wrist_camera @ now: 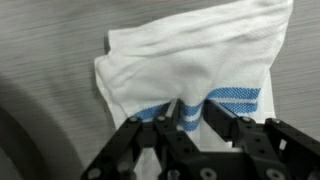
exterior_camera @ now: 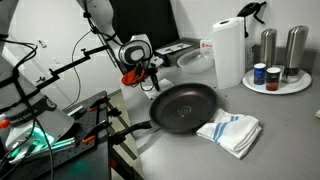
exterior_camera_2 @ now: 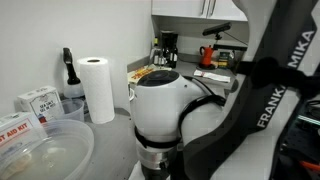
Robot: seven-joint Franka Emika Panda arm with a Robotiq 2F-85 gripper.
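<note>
A white cloth with blue stripes (wrist_camera: 185,70) lies crumpled under my gripper in the wrist view. The two fingertips stand apart at the cloth, with part of its striped surface showing in the gap. Whether they touch the fabric is hard to tell. In exterior view 1 the gripper (exterior_camera: 154,87) points down beside the black pan (exterior_camera: 184,107), over this small white cloth, which the hand partly hides. A second folded white towel with blue stripes (exterior_camera: 230,132) rests to the right of the pan.
Behind the pan stand a clear bowl (exterior_camera: 196,62) and a paper towel roll (exterior_camera: 229,52). A white plate (exterior_camera: 277,82) with jars and two mills sits at the back right. Boxes (exterior_camera_2: 40,103) show in exterior view 2. The counter's front right is clear.
</note>
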